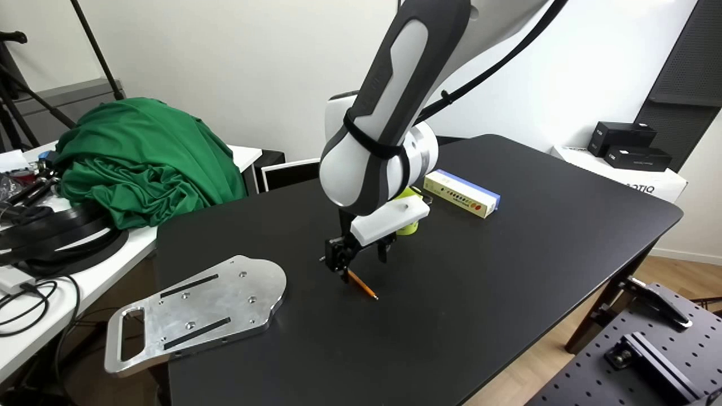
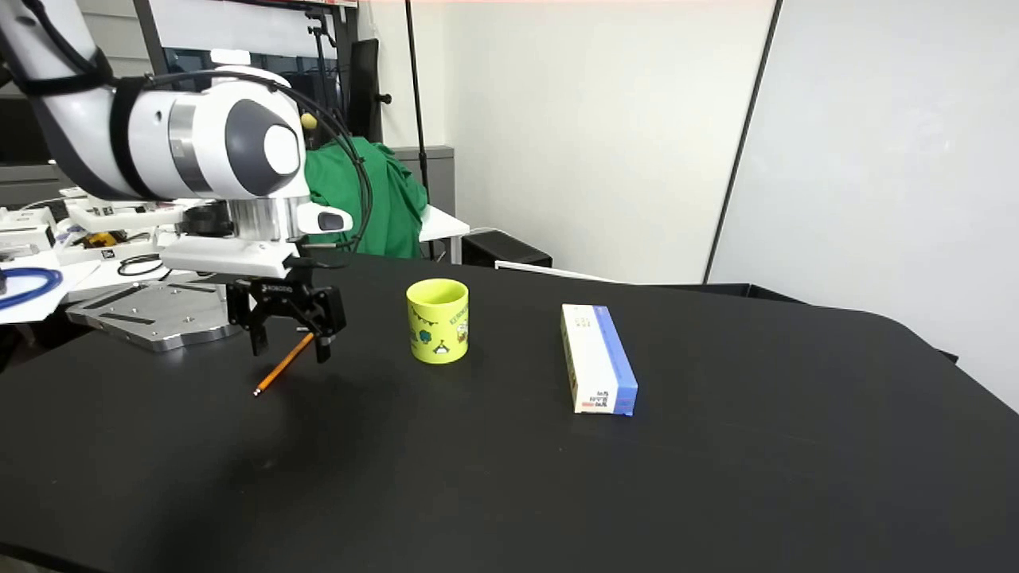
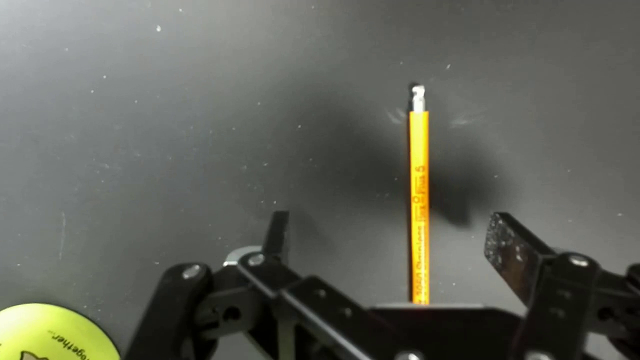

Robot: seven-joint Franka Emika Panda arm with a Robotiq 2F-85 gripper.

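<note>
On the black table lies a thin orange screwdriver-like tool (image 3: 419,198) with a metal tip; printed letters run along its shaft in the wrist view. My gripper is open above it, the tool showing between the two fingers but nearer the right one, and nothing is gripped. In exterior view 2 the gripper (image 2: 291,348) hangs a little over the tool (image 2: 284,364), hiding its far part. A yellow-green mug (image 2: 437,321) stands upright to the right of the gripper there; the arm covers most of it in exterior view 1.
A white and blue box (image 2: 599,359) lies past the mug. At the table's left edge rests a silver metal plate (image 1: 216,298). Green cloth (image 1: 145,159) is heaped on the side table. The table's front and right are clear.
</note>
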